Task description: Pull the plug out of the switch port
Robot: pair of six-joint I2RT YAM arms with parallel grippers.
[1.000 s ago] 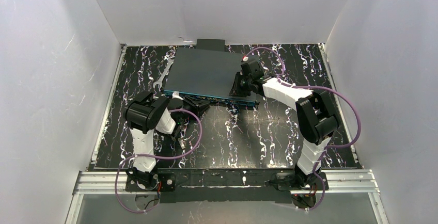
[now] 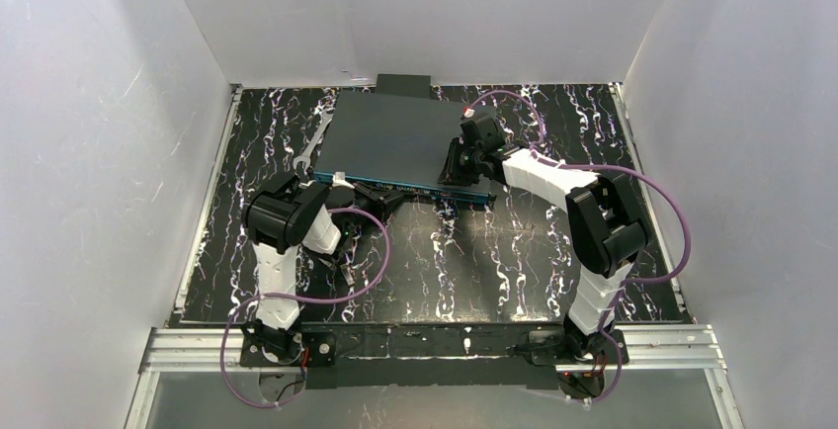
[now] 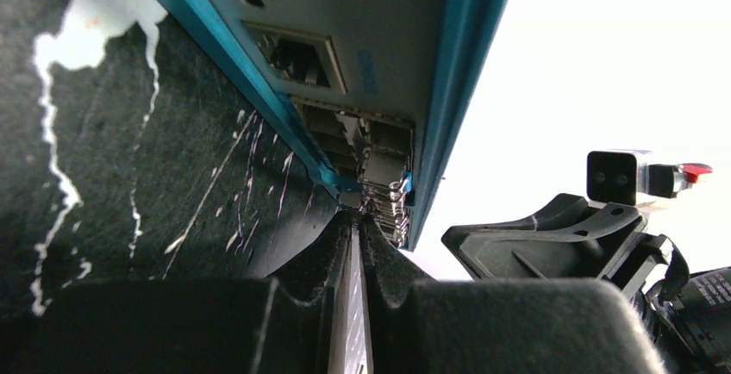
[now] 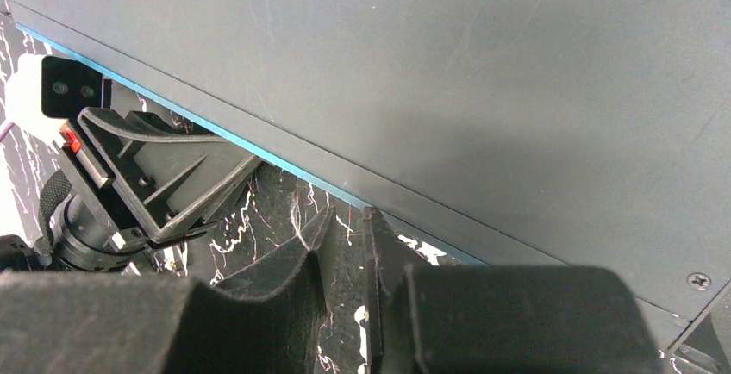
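Observation:
The switch [image 2: 403,137] is a dark flat box with a blue front edge. In the left wrist view its front panel shows a small port [image 3: 297,59] and a wider metal slot [image 3: 323,128]. At the slot's end a shiny metal plug-like piece [image 3: 384,171] sits in the opening. My left gripper is right at that piece, its fingertips close together; whether anything is pinched is unclear. Over the switch's front edge, my right gripper has its fingers a little apart, with nothing visible between them.
A dark block [image 2: 403,85] stands behind the switch. Purple cables [image 2: 677,216] loop beside both arms. In the right wrist view the left arm's gripper body [image 4: 164,163] shows against the front edge. Marbled table [image 2: 445,271] lies clear in front.
My left arm has shifted slightly to the right, towards the front of the switch. The right arm and the switch look unmoved.

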